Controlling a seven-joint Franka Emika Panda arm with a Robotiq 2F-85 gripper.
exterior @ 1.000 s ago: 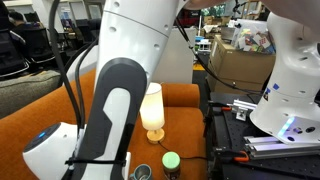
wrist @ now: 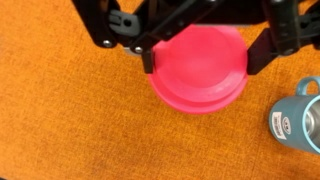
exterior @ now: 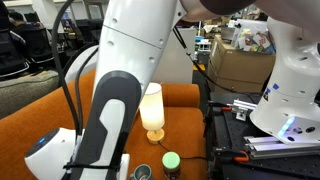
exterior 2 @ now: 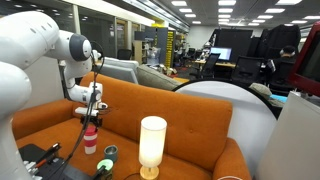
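Note:
A round pink-red lid [wrist: 200,72] fills the upper middle of the wrist view. My gripper is open over it, with one finger [wrist: 150,60] at its left edge and another [wrist: 258,54] at its right. Whether the fingers touch the lid cannot be told. In exterior view 2 the lid belongs to a red and white bottle-like container [exterior 2: 90,140], standing on the orange surface under my hand. Exterior view 1 shows my forearm [exterior: 108,110], but the fingertips are hidden there.
A blue-grey mug [wrist: 300,118] stands right of the lid. Close by are a green-topped item [exterior: 171,161] and a glowing lamp [exterior: 152,108]. Behind rises the orange sofa back [exterior 2: 195,110]. Bare orange surface [wrist: 80,120] lies left of the lid.
My forearm stands in a somewhat different pose in exterior view 1, and the hand sits slightly lower. The lamp, mug and green-topped item have not moved.

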